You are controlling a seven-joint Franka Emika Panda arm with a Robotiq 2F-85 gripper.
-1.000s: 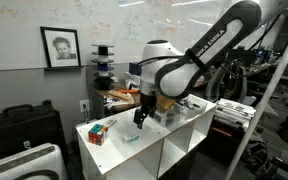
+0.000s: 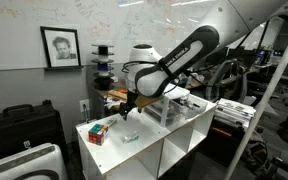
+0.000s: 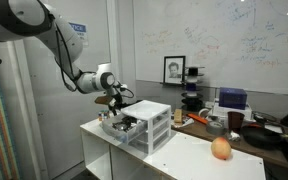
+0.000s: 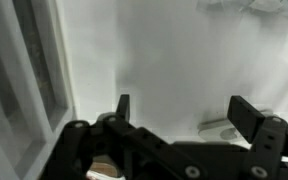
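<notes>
My gripper stands open above the white cabinet top, its two dark fingers wide apart and nothing between them. In exterior view 1 the gripper (image 2: 126,107) hangs over the white cabinet top (image 2: 132,150). A small pale item (image 2: 130,137) lies on that surface below it, too small to name. To its left sits a colourful cube-like block (image 2: 98,133). In the wrist view a light grey object (image 4: 222,130) lies close by the right finger, partly hidden by it. Crumpled clear plastic (image 4: 259,8) shows at the top edge.
A white drawer unit (image 3: 152,122) with a see-through drawer (image 3: 122,128) pulled out stands beside the gripper. Farther along are an orange round object (image 3: 221,149) and dark pans (image 3: 235,121). Papers (image 2: 234,112) lie at the right in exterior view 1.
The arm has shifted left over the white surface in the last second. The colourful block and small pale item appear to stay where they were.
</notes>
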